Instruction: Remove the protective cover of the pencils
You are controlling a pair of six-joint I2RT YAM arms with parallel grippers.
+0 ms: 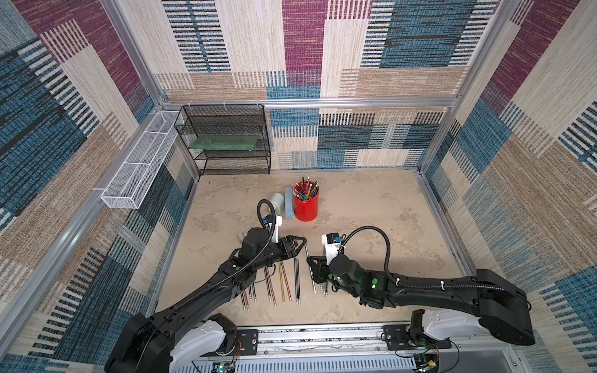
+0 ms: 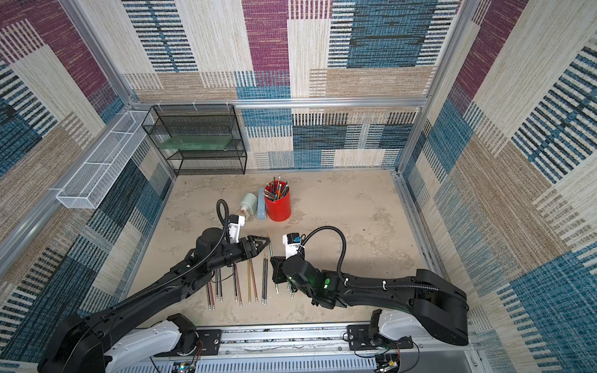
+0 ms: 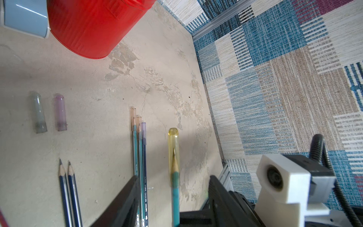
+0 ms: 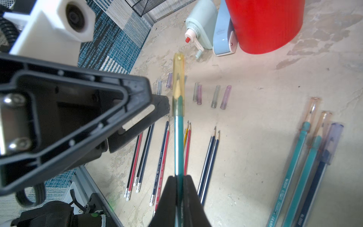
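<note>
A teal pencil (image 4: pixel 178 141) stands out from my right gripper, which is shut on its shaft. Over the pencil's sharpened tip sits a clear yellow cover (image 4: pixel 178 71). My left gripper is open beside that end, and in the left wrist view the covered pencil shows between its fingers without visible contact. On the table, two teal pencils and a dark blue pencil (image 4: pixel 315 185) still wear covers. Bare-tipped pencils (image 4: pixel 211 158) lie in a row to the left. Several loose covers (image 4: pixel 225 97) rest behind them.
At the back of the table stand a red can (image 1: pixel 305 208) of pencils, a blue-grey stapler (image 1: pixel 288 204) and a pale bottle (image 1: pixel 277 202). A black wire rack (image 1: pixel 227 140) is at the back left. The right side of the table is clear.
</note>
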